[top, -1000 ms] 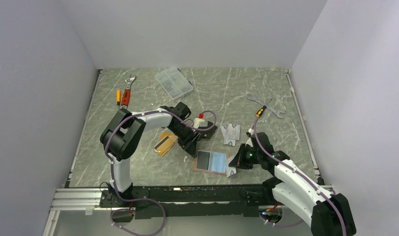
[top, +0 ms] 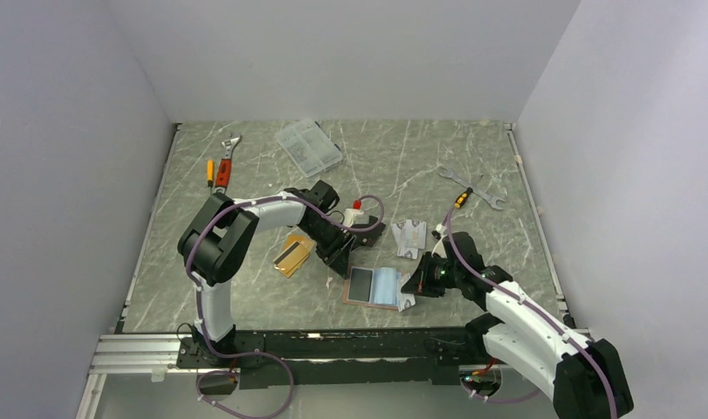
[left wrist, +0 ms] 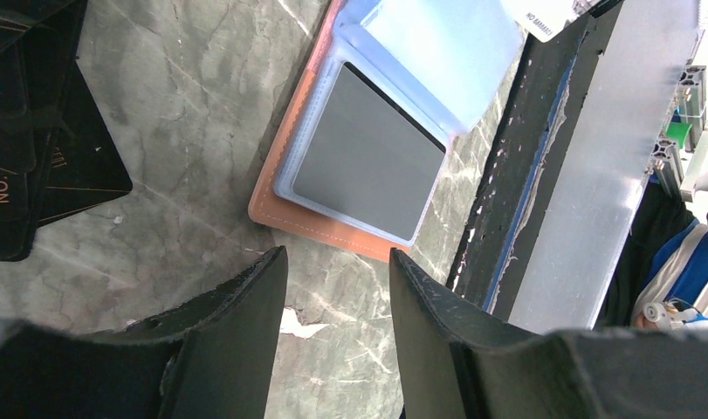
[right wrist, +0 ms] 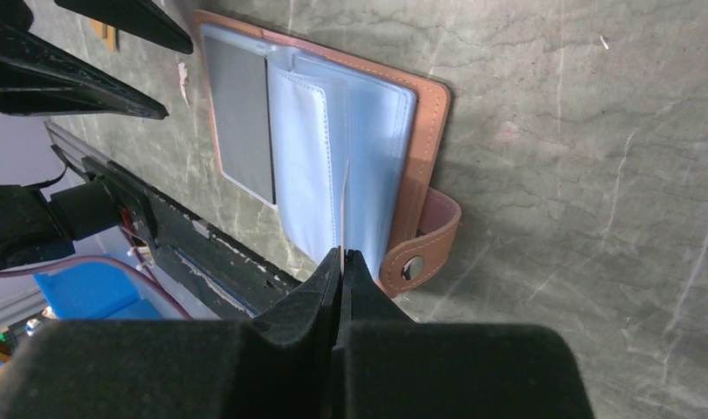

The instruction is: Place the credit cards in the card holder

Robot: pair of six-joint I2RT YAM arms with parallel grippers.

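Note:
The open card holder [top: 360,285] lies near the table's front edge, brown outside, with a grey panel and clear bluish sleeves [right wrist: 381,131]. My right gripper is shut on a silver card [top: 408,295], seen edge-on as a thin line in the right wrist view. The card's leading end is over the sleeves; whether it is inside one I cannot tell. Just left of the holder, my left gripper stands open and empty. Black cards [left wrist: 58,153], gold cards [top: 293,255] and more silver cards [top: 408,238] lie in separate groups.
A clear compartment box [top: 309,147] sits at the back. Wrenches and screwdrivers, such as the red-handled wrench [top: 223,172] and the grey wrench [top: 472,188], lie at both sides. Dark rail [top: 333,343] runs along the front edge.
My right gripper has moved slightly left with the silver card, so the card overlaps more of the holder's right side. The left arm and the other cards look unmoved.

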